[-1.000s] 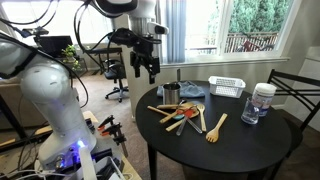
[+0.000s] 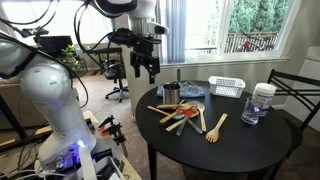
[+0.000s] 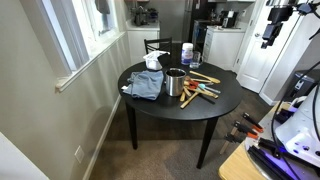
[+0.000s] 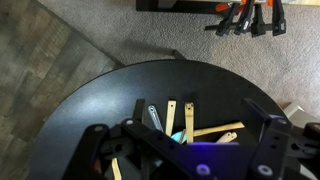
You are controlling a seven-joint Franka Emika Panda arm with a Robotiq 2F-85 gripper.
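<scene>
My gripper point(image 2: 145, 72) hangs in the air over the near left part of the black round table, its fingers apart and nothing between them. In the wrist view the fingers stand wide at left and right above the table top and the utensils. Several wooden utensils and some with coloured handles lie spread on the table, among them a wooden fork-like spoon point(image 2: 216, 128) set apart to the right. Behind them stands a metal pot point(image 2: 171, 93). From the second exterior view, the gripper point(image 3: 268, 36) is high at the right, well clear of the utensils point(image 3: 190, 97).
A white basket point(image 2: 227, 86) and a grey cloth point(image 3: 147, 83) sit toward the table's back. A white-and-blue tub point(image 2: 262, 96) and a clear jar point(image 2: 250, 112) stand at the right. The table's front right is bare.
</scene>
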